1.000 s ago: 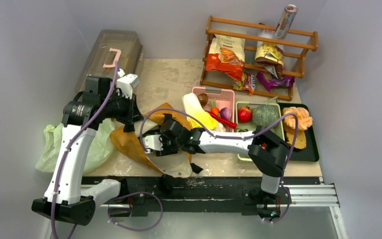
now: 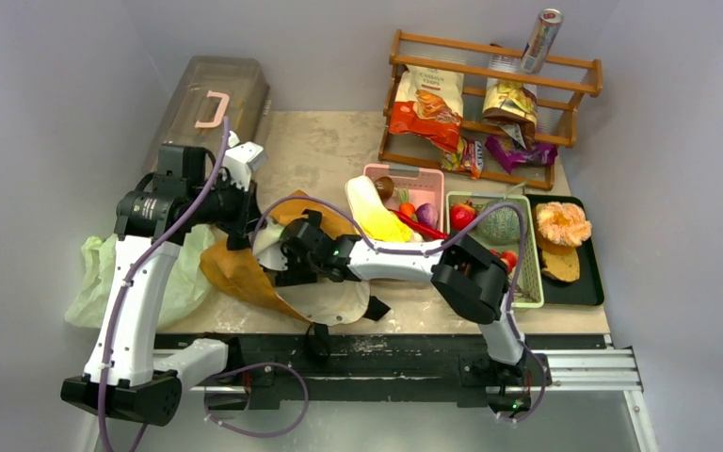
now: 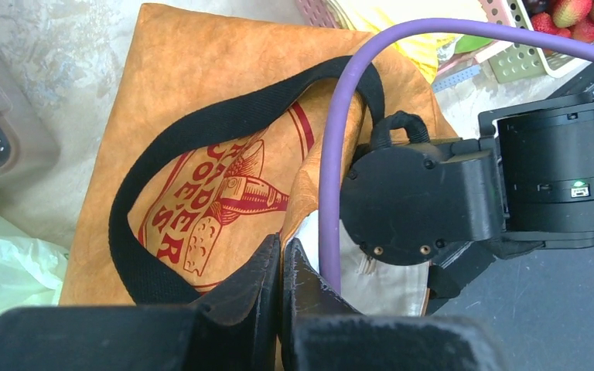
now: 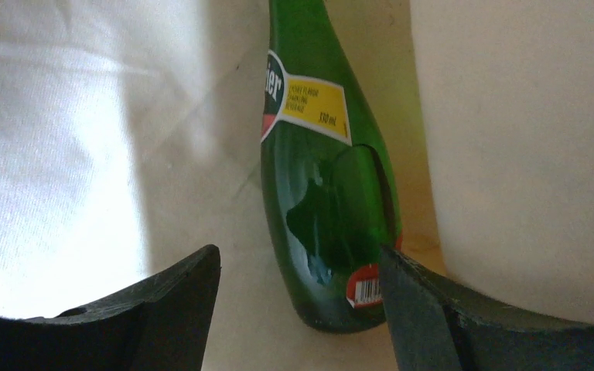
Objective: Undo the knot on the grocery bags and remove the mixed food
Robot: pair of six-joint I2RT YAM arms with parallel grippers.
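The orange grocery bag [image 3: 170, 69] with a black strap [image 3: 147, 185] lies open in the middle of the table. My left gripper is shut on the bag's edge at the left side of the opening. My right gripper reaches inside the bag, open, its fingers either side of the lower end of a green glass bottle [image 4: 317, 201] lying on the white lining. In the top view the right wrist hides much of the opening. A pale green plastic bag [image 2: 94, 292] lies at the left.
A clear lidded box [image 2: 198, 85] stands back left, a wooden rack [image 2: 490, 47] of snacks back right. A pink basket [image 2: 395, 174] and green basket [image 2: 527, 292] of produce and a dark tray [image 2: 584, 282] sit to the right.
The right arm has moved slightly left and down into the bag. The left gripper has shifted a little left, the bag's edge moving with it.
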